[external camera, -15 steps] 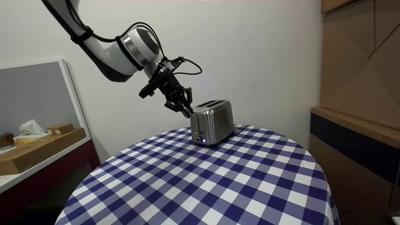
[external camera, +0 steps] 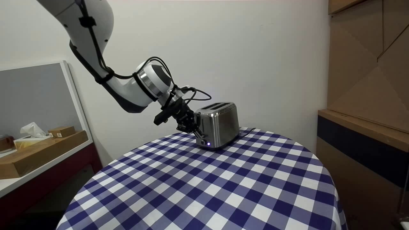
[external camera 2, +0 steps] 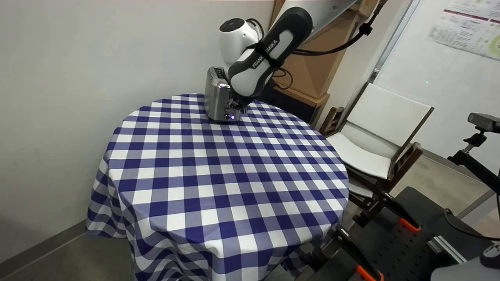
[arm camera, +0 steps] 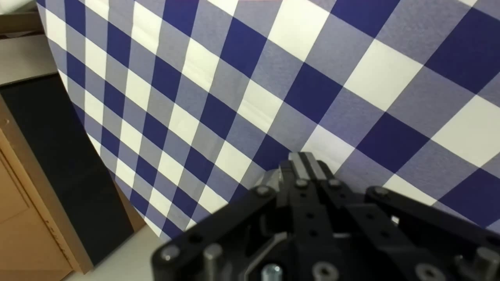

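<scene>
A silver two-slot toaster [external camera: 225, 124] stands upright at the far side of the table, a small light lit near its bottom front beside a round knob [external camera: 203, 142]. My gripper [external camera: 199, 134] is low against the toaster's front end, close to where the lever sits; whether it touches cannot be made out. In the wrist view the gripper is shut, its fingertips together and nothing showing between them. From the other side, the toaster [external camera 2: 217, 97] is partly covered by my arm. The lever itself is hidden behind the fingers.
A blue-and-white checked cloth covers the round table [external camera: 214, 184], whose front and middle are clear. Behind the toaster is a wall, with a black cord [external camera: 248, 132] trailing from it. A side desk with a tissue box [external camera: 28, 141] stands to the left.
My arm has come down and slightly right, bringing the shut gripper from above the toaster's front edge to low along its front end. The toaster has not visibly moved.
</scene>
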